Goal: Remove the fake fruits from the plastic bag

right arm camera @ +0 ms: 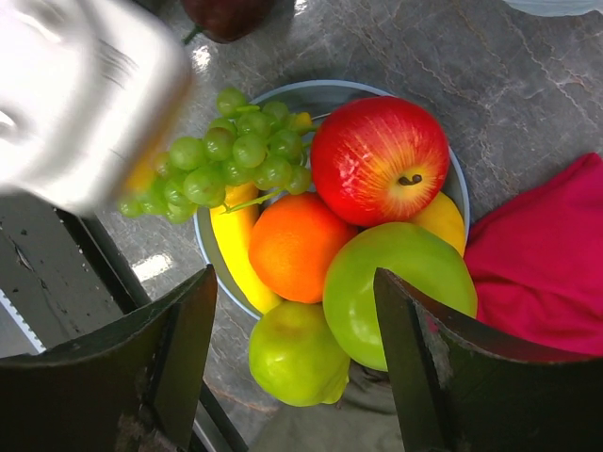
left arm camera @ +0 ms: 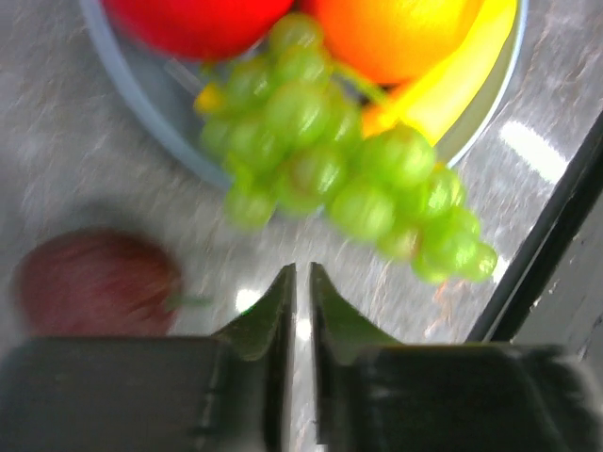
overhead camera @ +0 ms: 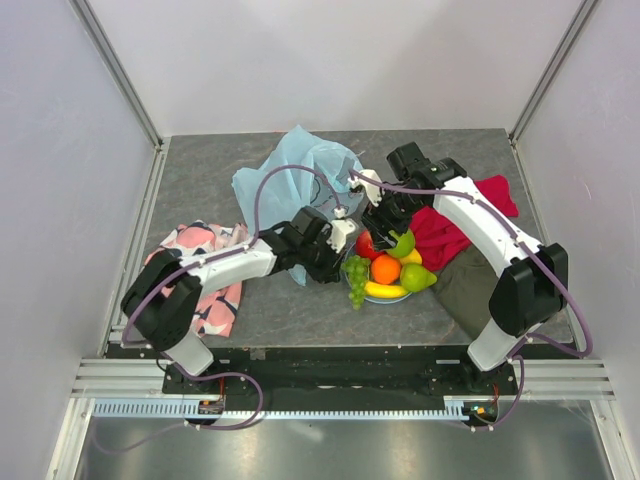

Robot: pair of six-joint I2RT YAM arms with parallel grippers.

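Note:
A blue bowl (left arm camera: 155,113) holds a red apple (right arm camera: 363,155), an orange (right arm camera: 292,250), bananas (right arm camera: 236,254), green grapes (left arm camera: 349,179), a green apple (right arm camera: 391,273) and a pear (right arm camera: 292,353). A dark red fruit (left arm camera: 94,287) lies on the floor outside the bowl, below my left gripper, whose fingertips are close together; whether anything is between them is unclear. My right gripper is over the bowl's green fruits, fingers apart, empty. The light blue plastic bag (overhead camera: 280,185) lies behind the left arm.
A red cloth (right arm camera: 537,254) and dark cloth (overhead camera: 465,290) lie at the right, a pink patterned cloth (overhead camera: 215,315) at the left. Grey surface (overhead camera: 310,325) is clear at the front, before a dark edge.

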